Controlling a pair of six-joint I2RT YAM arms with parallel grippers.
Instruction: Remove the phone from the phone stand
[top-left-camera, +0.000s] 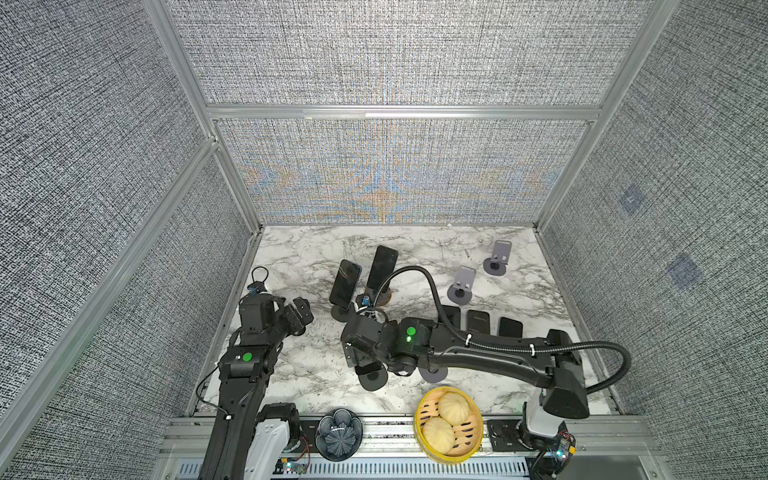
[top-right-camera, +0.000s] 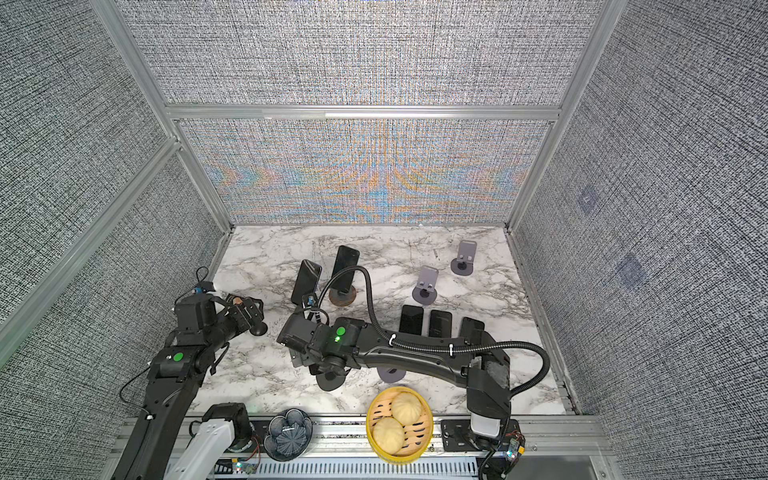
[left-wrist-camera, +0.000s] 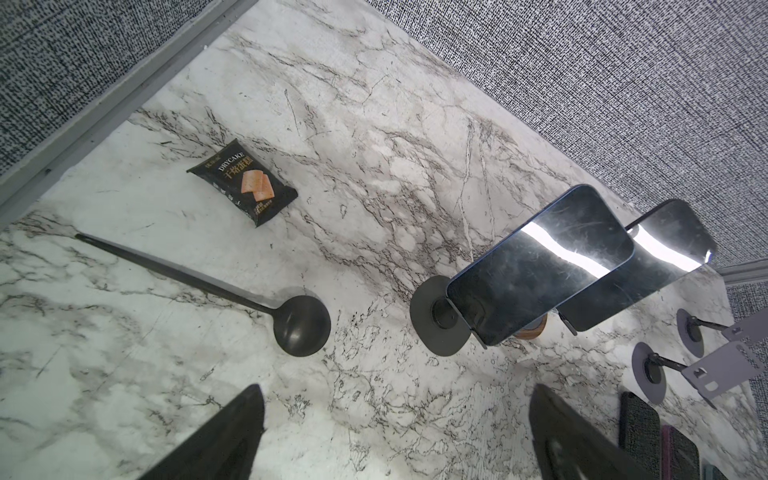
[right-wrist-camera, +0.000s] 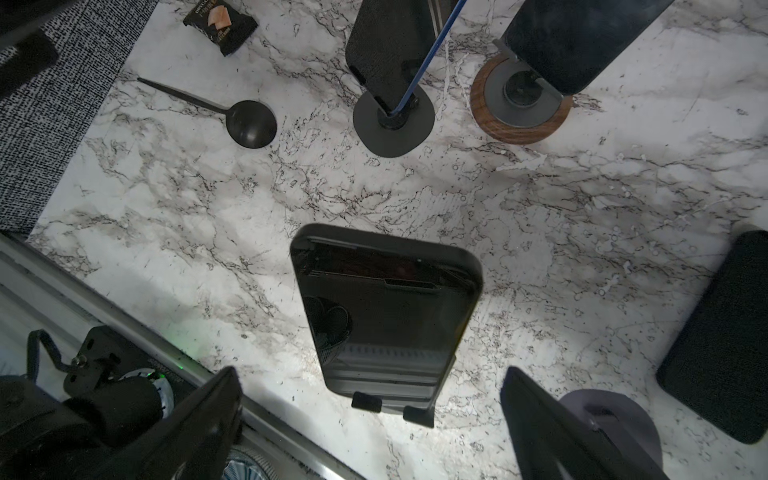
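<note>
In the right wrist view a dark phone (right-wrist-camera: 392, 320) leans on a stand whose two front lips (right-wrist-camera: 366, 401) hold its lower edge. My right gripper is open above it, one finger to either side of the phone and apart from it. From above, the right arm hides most of this phone; its stand's dark round base (top-left-camera: 373, 378) shows. Two more phones rest on stands farther back: one on a grey base (left-wrist-camera: 540, 264), one on a wood-rimmed base (right-wrist-camera: 572, 40). My left gripper hangs open and empty over the table's left side.
Three phones lie flat at right, one being a black phone (top-right-camera: 412, 319). Empty stands include a purple-grey one (top-right-camera: 425, 286) and one at back right (top-left-camera: 497, 257). A ladle (left-wrist-camera: 301, 325) and snack packet (left-wrist-camera: 246, 182) lie left. A bun steamer (top-left-camera: 449, 424) stands in front.
</note>
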